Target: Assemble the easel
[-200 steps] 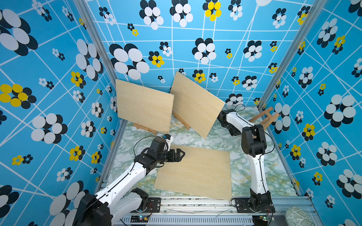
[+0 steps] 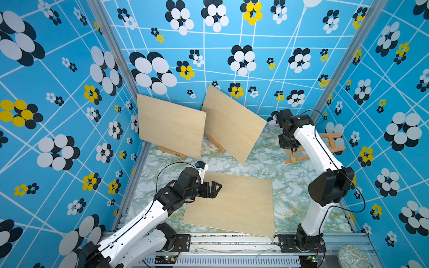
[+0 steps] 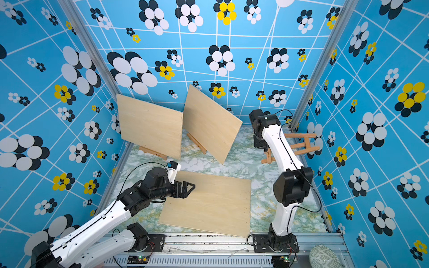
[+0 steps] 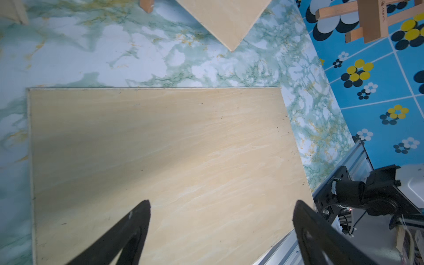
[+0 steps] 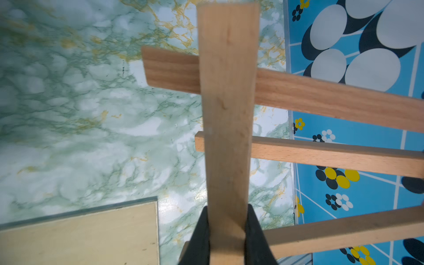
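My right gripper is shut on an upright bar of the wooden easel frame, raised at the right side of the workspace, with crossbars reaching toward the right wall. My left gripper is open above a flat plywood board at the front, with nothing between its fingers. Two plywood panels lean at the back on wooden supports, which they partly hide.
Marble floor is free between the leaning panels and the flat board and to the board's right. Patterned walls close in the sides and back. The metal rail runs along the front.
My right arm has risen and come toward the front, carrying the wooden frame, which now lies more level in view. My left gripper has shifted slightly right and down in the top view.
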